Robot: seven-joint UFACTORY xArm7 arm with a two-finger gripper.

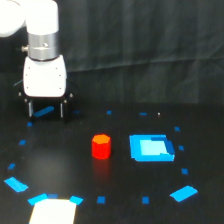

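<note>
A red block, six-sided as seen from here, lies alone on the black table left of a blue square tray with a pale blue middle. Up at the left, my gripper hangs from the white arm with its dark fingers apart. No object shows between them. It is well to the left of the red block and farther back, clear of both block and tray.
A cream-coloured square is cut off by the bottom edge. Blue tape pieces and several small blue marks are scattered over the table. Open table surrounds the red block.
</note>
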